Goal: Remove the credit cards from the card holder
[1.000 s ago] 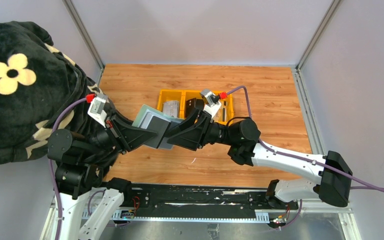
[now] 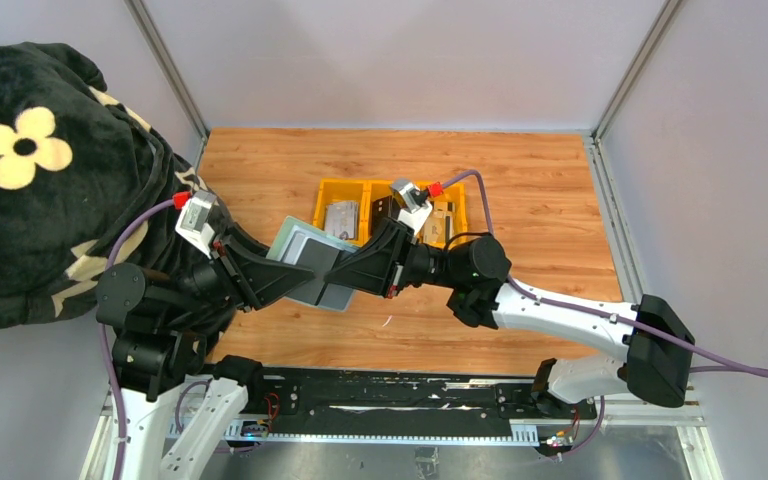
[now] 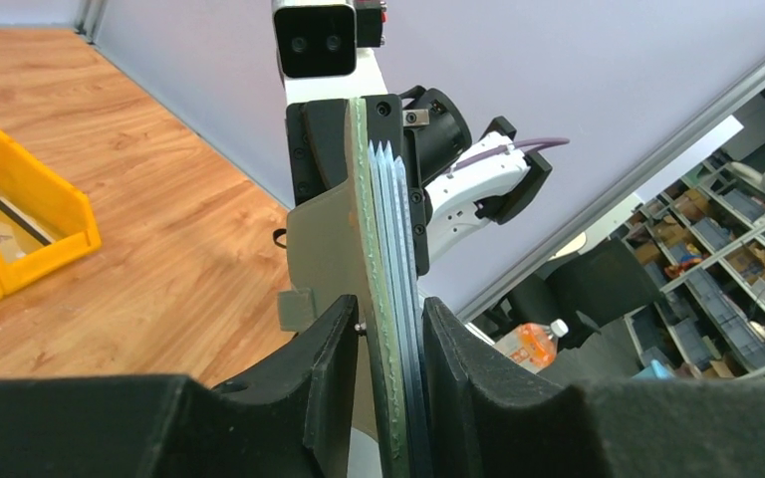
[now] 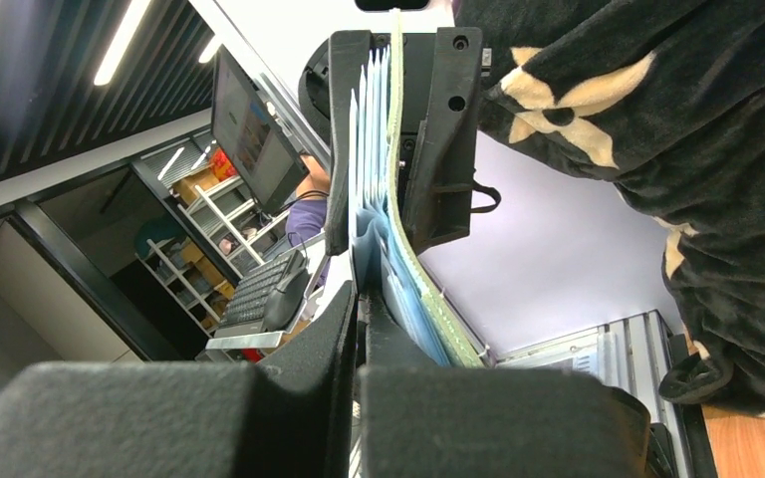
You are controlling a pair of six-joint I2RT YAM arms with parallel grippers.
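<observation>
The card holder [image 2: 292,238] has a pale green cover and translucent bluish sleeves, held up above the table. My left gripper is shut on it, the cover and sleeves [image 3: 386,189] standing edge-on between its fingers. A dark grey card [image 2: 318,256] shows at the sleeves between the two grippers. From the right, my right gripper [image 2: 330,277] reaches the holder, its fingers shut at the open edge of the sleeves [image 4: 367,164]. In the right wrist view its fingertips come together against the bluish sheets; whether a thin card or sheet lies between them is hidden.
Behind the grippers, a yellow divided box [image 2: 327,190] on the wooden table holds a grey item [image 2: 341,220] and other small things. A dark flowered blanket [image 2: 50,200] covers the left side. The table's right part is clear.
A second ago my right gripper stood open farther right; now it is shut at the sleeves. Over the last second my right arm has shifted slightly left.
</observation>
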